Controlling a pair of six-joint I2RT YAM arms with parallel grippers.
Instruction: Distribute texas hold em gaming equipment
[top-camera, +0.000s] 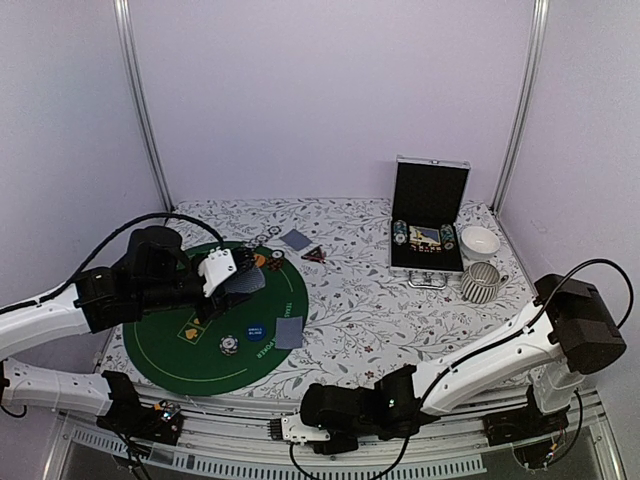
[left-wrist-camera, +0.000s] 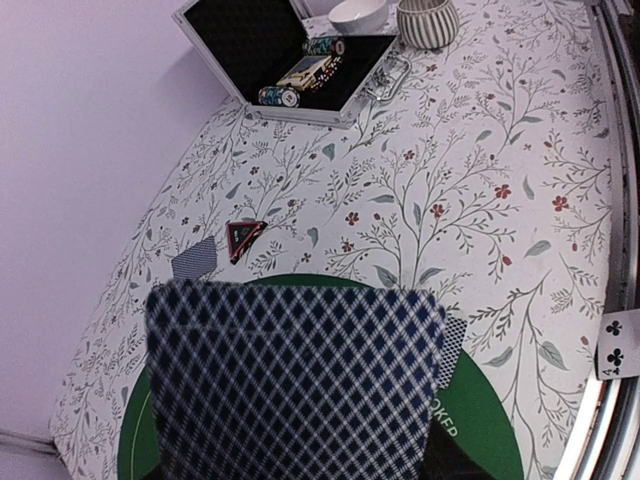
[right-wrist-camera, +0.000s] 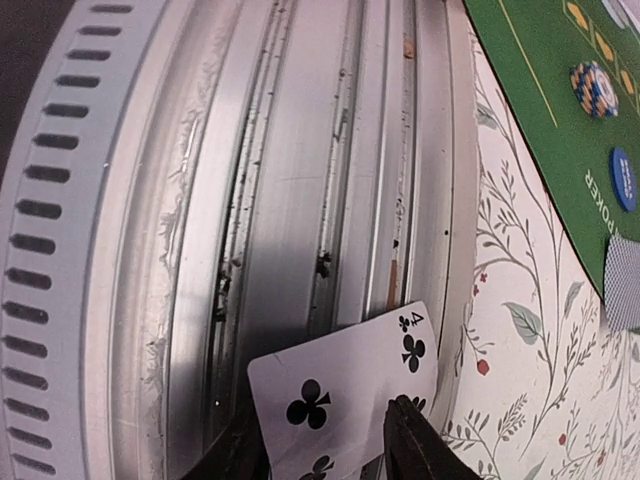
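Note:
My left gripper (top-camera: 243, 277) is shut on a deck of cards with a blue checked back; this deck (left-wrist-camera: 295, 385) fills the lower middle of the left wrist view and hides the fingers. A four of clubs (right-wrist-camera: 350, 385) lies face up and aslant on the metal rail at the table's front edge. Over it my right gripper stands open, one fingertip overlapping the card in view; contact cannot be told. In the top view the right gripper (top-camera: 280, 430) covers that card. Face-down cards lie at the mat's right edge (top-camera: 288, 333) and behind the mat (top-camera: 296, 240).
The green poker mat (top-camera: 180, 370) carries a patterned chip (top-camera: 229, 344), a blue button (top-camera: 255, 332) and several dark chips at its back. A black-red triangle (top-camera: 316, 254) lies behind. An open chip case (top-camera: 427, 262), white bowl (top-camera: 480, 242) and striped cup (top-camera: 481, 283) stand right.

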